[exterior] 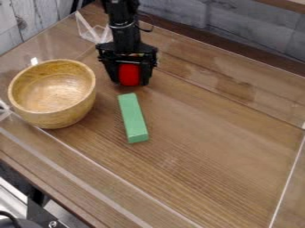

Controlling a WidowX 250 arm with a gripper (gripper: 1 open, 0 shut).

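Note:
A black gripper (127,61) at the top centre is lowered over a red object (130,75), which sits just right of the yellow bowl. Dark fingers surround the red object; whether they are closed on it is not clear. A green block (132,118) lies lengthwise on the wooden table, below the red object.
The large yellow bowl (52,94) occupies the left side. A whitish, translucent item (95,28) is at the top left, behind the arm. The right and lower parts of the table (226,151) are clear.

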